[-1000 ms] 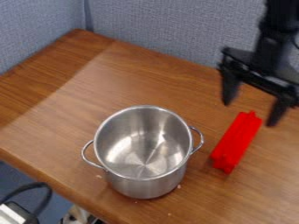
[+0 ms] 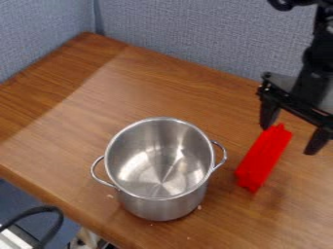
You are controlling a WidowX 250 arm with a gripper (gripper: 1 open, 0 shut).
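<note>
My black gripper (image 2: 291, 126) hangs at the right, open, its two fingers apart above and just beyond the far end of a red elongated object (image 2: 260, 160) lying on the wooden table. A steel pot (image 2: 156, 189) with two side handles stands left of the red object; its inside looks empty.
The wooden table (image 2: 97, 88) is clear at the back and left. A grey textured wall (image 2: 196, 29) runs along the back. A black cable and a pale fixture sit at the lower left corner.
Over the last second my gripper moved a little right and lower toward the red object. The pot and red object look unmoved.
</note>
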